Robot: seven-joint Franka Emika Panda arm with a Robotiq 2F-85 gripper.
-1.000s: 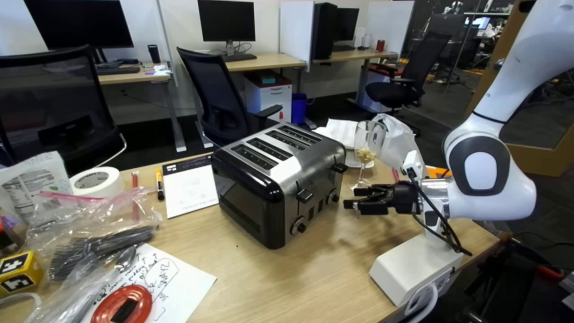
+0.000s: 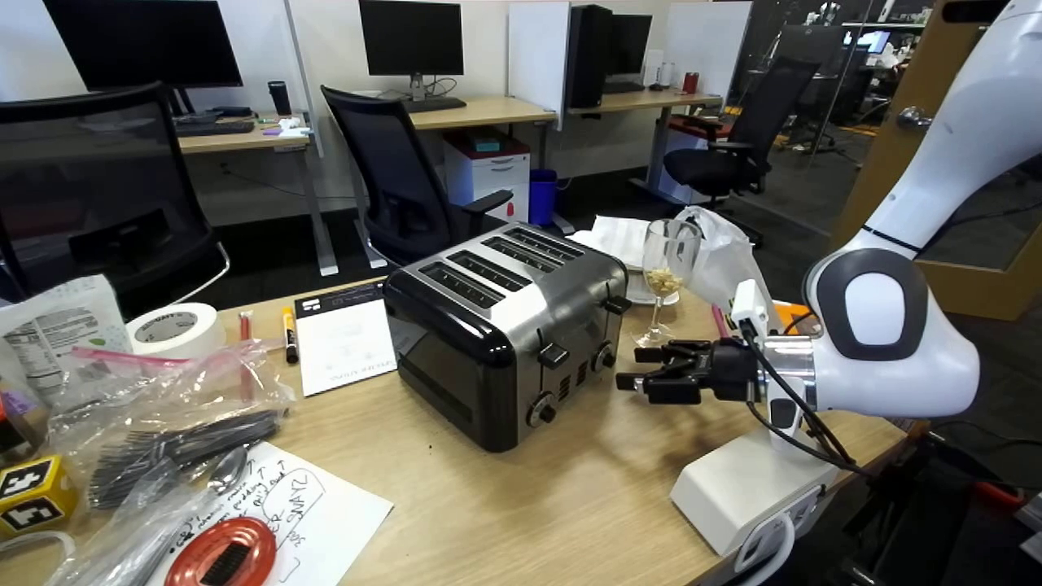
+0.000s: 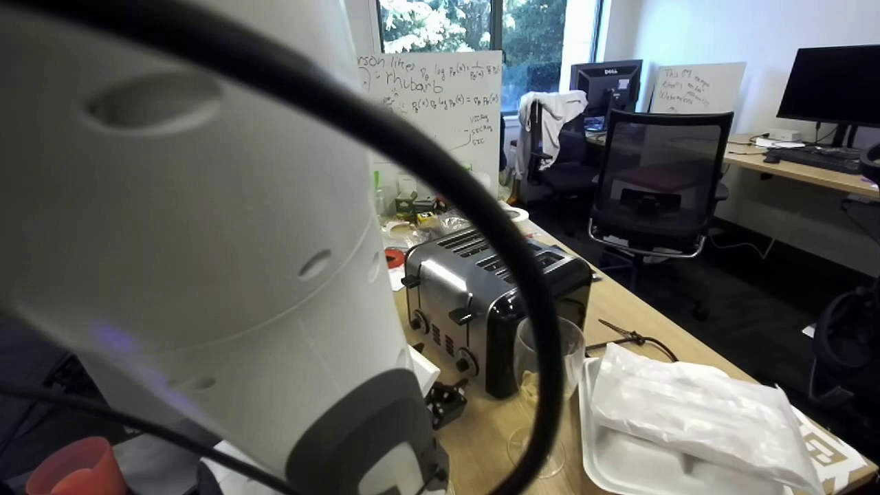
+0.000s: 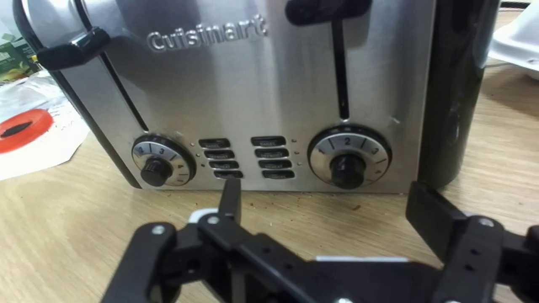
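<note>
A steel and black four-slot toaster [image 2: 527,322] stands on the wooden table. Its front fills much of the wrist view, showing two dials, the left one [image 4: 156,171] and the right one [image 4: 347,169], and two black levers above them. Low in front of the toaster, my gripper stands open, its fingers wide apart with nothing between them. In that view the right dial appears between the fingertips, while in exterior view 1 a gap separates gripper and toaster. In exterior view 2 the arm hides most of the gripper.
Close behind the gripper stands a wine glass [image 2: 670,278] with pale pieces in it. A white tray [image 3: 594,429] and plastic wrap lie beyond. Bags, dark forks and a white tape roll [image 2: 223,552] crowd the left side. Bare table [image 2: 488,508] lies in front of the toaster.
In exterior view 1 the gripper has shifted slightly left and lower, and its angle has changed a little. The toaster and the glass have stayed in place.
</note>
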